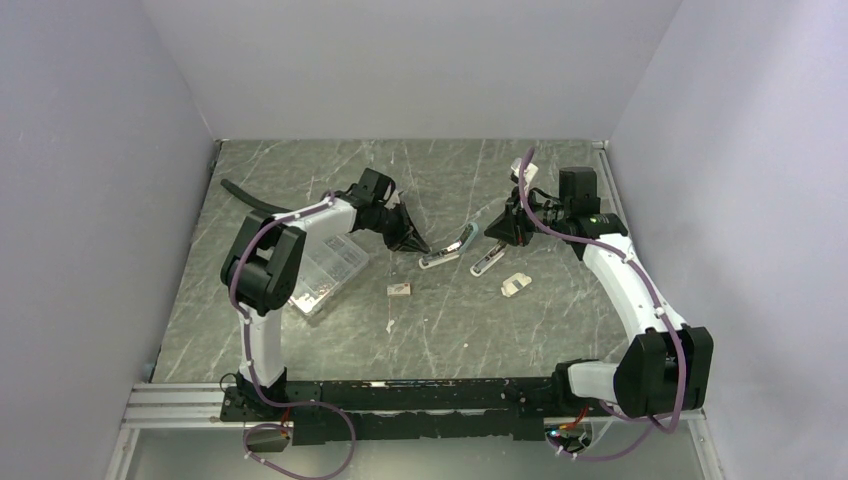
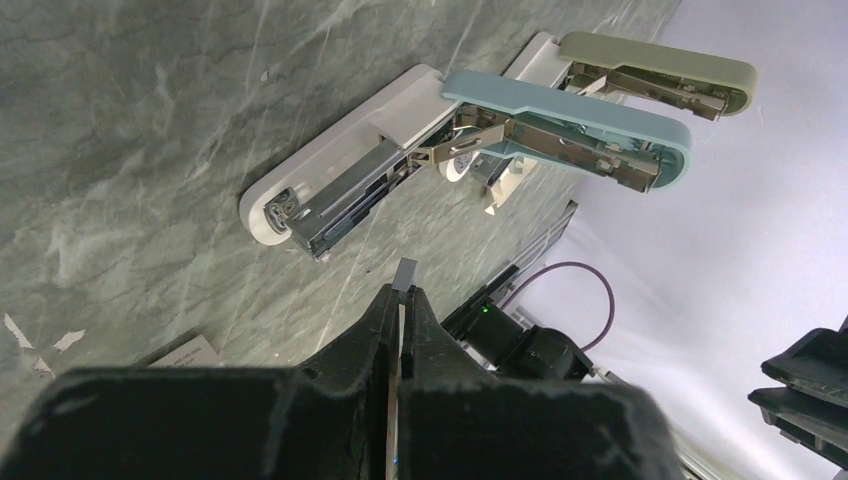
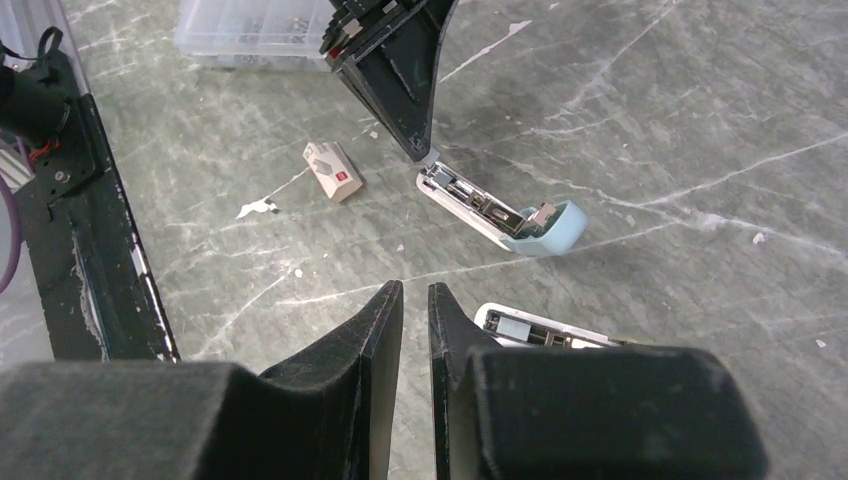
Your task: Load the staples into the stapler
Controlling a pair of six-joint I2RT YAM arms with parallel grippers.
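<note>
A blue stapler point(image 1: 466, 239) lies opened on the table, its white base and metal magazine point(image 2: 340, 195) exposed. My left gripper is shut just above and beside the magazine's front end; a small grey piece shows at its tips, too small to identify. A second, green stapler point(image 2: 650, 55) lies opened to the right, partly under my right gripper point(image 1: 508, 240). In the right wrist view the right gripper has its fingers close together over the table; whether something is between them is unclear.
A small staple box point(image 1: 399, 289) lies in front of the staplers, a pale packet point(image 1: 516, 285) to the right. A clear compartment box point(image 1: 340, 265) sits at left, a dark strip point(image 1: 241, 195) behind it. The front middle is mostly clear.
</note>
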